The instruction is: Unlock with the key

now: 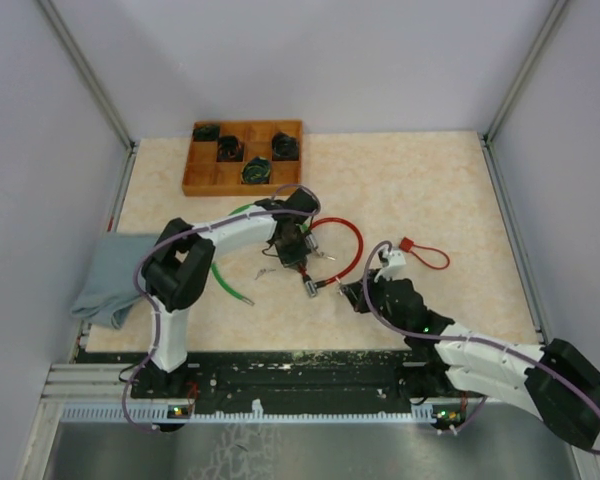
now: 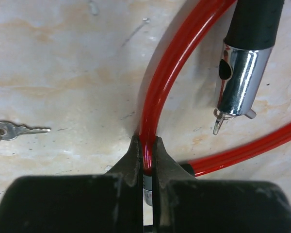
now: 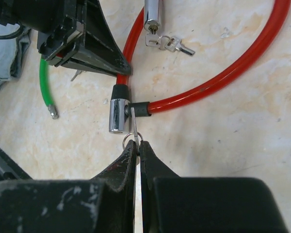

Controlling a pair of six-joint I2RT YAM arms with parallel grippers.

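Note:
A red cable lock forms a loop; its chrome lock body with a black collar sits at the lower left of the loop. My left gripper is shut on the red cable just beside that body. My right gripper is shut on a thin key with a ring, its blade upright over the joint of the lock body and black end fitting; whether it touches cannot be told. Other keys hang by a second chrome cylinder; a loose key lies left.
A green cable and blue cloth lie at the left. A wooden compartment box stands at the back, a small red cable item at the right. The back right is clear.

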